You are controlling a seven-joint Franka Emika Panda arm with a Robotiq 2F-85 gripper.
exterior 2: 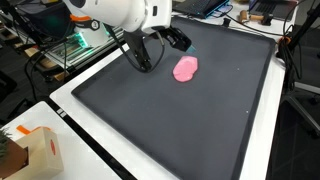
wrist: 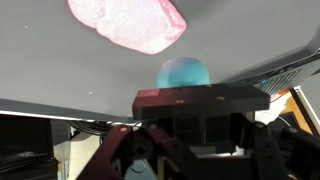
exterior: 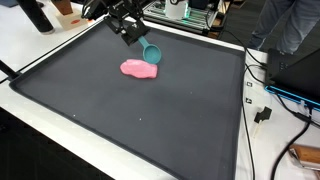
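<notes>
A teal cup-like piece [exterior: 150,53] is at the far side of the dark board, with its round end toward exterior view 1. My gripper [exterior: 136,33] is shut on it. In the wrist view the teal piece [wrist: 184,72] shows just beyond the dark fingers [wrist: 200,98], which hide the rest of it. From exterior view 2 only a sliver of teal [exterior 2: 192,50] is visible past the gripper [exterior 2: 180,42]. Beside it, apart from the gripper, a pink rounded piece [exterior: 138,69] lies flat on the board; it also shows in exterior view 2 [exterior 2: 185,69].
The dark board [exterior: 150,115] is bare over most of its area, with a raised dark border. Cables and equipment crowd the surroundings outside it. A white and orange box [exterior 2: 45,153] stands off the board's near left corner in exterior view 2.
</notes>
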